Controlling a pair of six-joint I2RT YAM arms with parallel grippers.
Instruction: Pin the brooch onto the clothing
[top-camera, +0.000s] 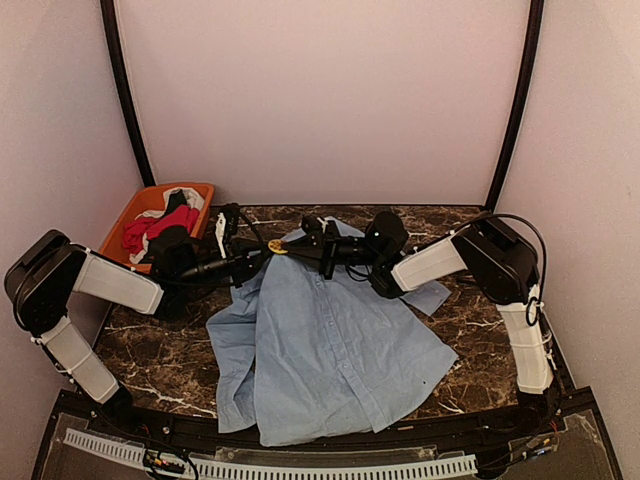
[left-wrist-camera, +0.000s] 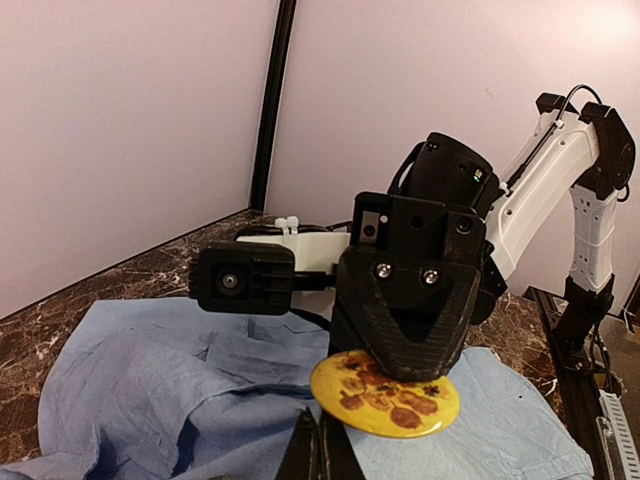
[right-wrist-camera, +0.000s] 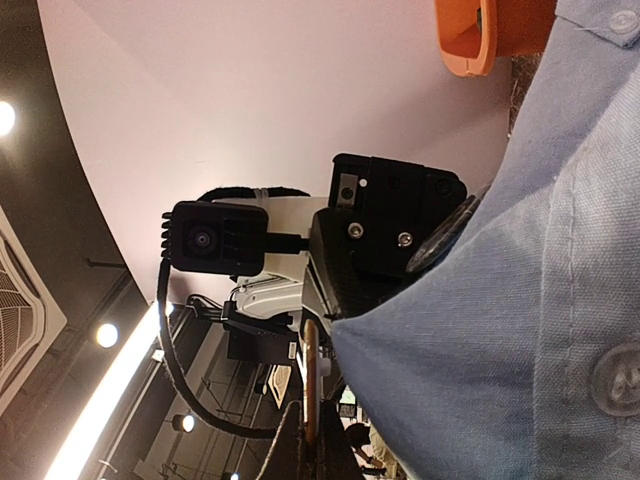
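A round yellow brooch with a floral pattern (top-camera: 277, 246) is held in my right gripper (top-camera: 292, 250), which is shut on it; in the right wrist view it appears edge-on. Just left of it, my left gripper (top-camera: 262, 256) is shut at the raised fold of the light blue shirt (top-camera: 350, 370) (right-wrist-camera: 560, 260); whether cloth lies between its fingers is hard to see. The brooch is right beside that fold, above the shirt's upper part.
An orange bin (top-camera: 118, 235) with red, white and dark clothes stands at the back left. Bare marble tabletop (top-camera: 480, 350) shows right and left of the shirt. Walls enclose the back and sides.
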